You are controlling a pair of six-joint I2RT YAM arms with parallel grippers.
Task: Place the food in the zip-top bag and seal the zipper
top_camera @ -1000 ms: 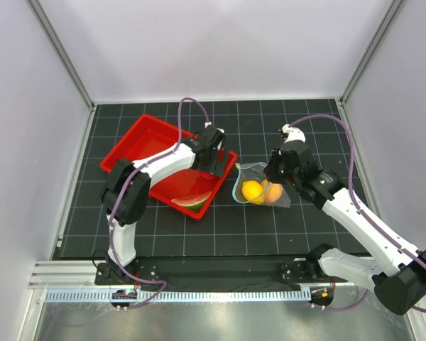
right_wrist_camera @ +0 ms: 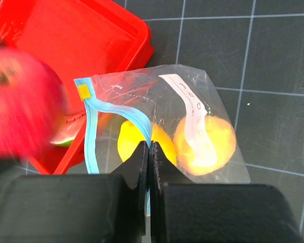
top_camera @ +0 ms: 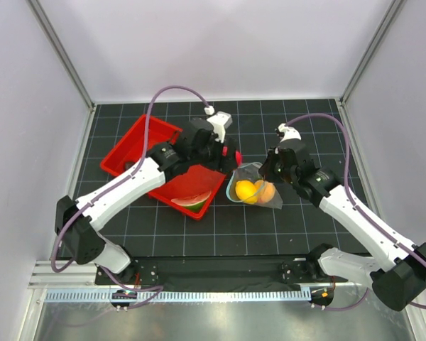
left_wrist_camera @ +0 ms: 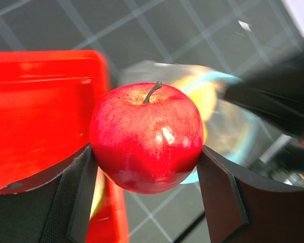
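A red apple (left_wrist_camera: 147, 136) is gripped by my left gripper, which is shut on it and raised over the bin's right edge, just left of the bag mouth in the top view. The clear zip bag (right_wrist_camera: 182, 81) lies on the table with its blue zipper edge (right_wrist_camera: 91, 136) spread apart at the left. Inside it are a yellow fruit (right_wrist_camera: 129, 140) and an orange fruit (right_wrist_camera: 220, 144). My right gripper is shut on the bag's zipper edge. In the top view the right fingertips are hard to make out.
A red bin (top_camera: 128, 148) stands left of the bag, close to its mouth. A watermelon slice (top_camera: 193, 202) lies in its front corner, and a dark round item (top_camera: 129, 165) sits at its left side. Dark tiled table is free in front and behind.
My left arm has risen out of the bin with the apple and swung right toward the bag mouth. The right gripper and bag have shifted slightly left.
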